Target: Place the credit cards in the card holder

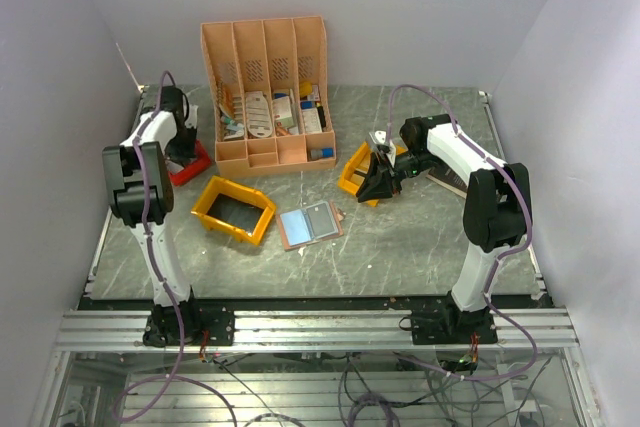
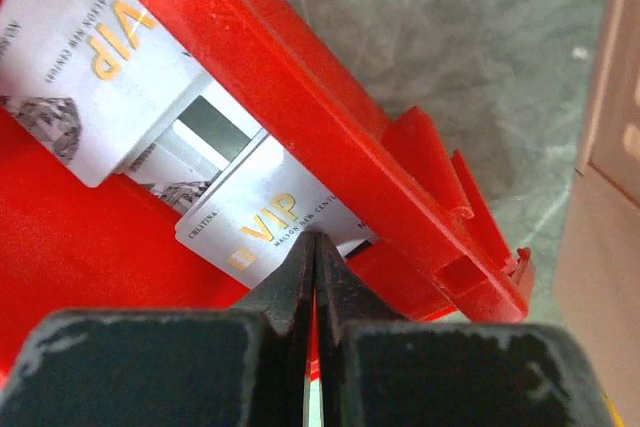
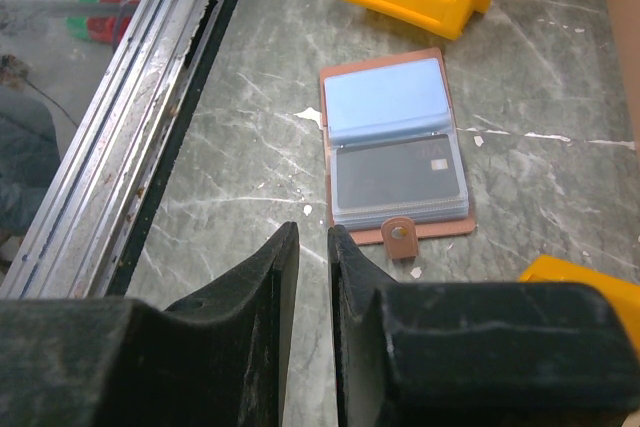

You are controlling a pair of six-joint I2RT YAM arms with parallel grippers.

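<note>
A red tray [image 1: 193, 171] at the back left holds white VIP cards [image 2: 255, 222], which lie along its wall in the left wrist view. My left gripper is down in the tray, its closed fingertips on the edge of one card; whether it grips that card is unclear. The open card holder [image 1: 310, 225], with blue and clear sleeves, lies flat at front centre, also in the right wrist view [image 3: 395, 147]. My right gripper hangs at the right, its fingertips slightly apart with nothing visible between them.
A compartment organizer [image 1: 262, 157] stands at the back centre. Yellow bins [image 1: 215, 217] sit left of the holder and under the right arm. A dark board lies at the far right. The front right worktop is clear.
</note>
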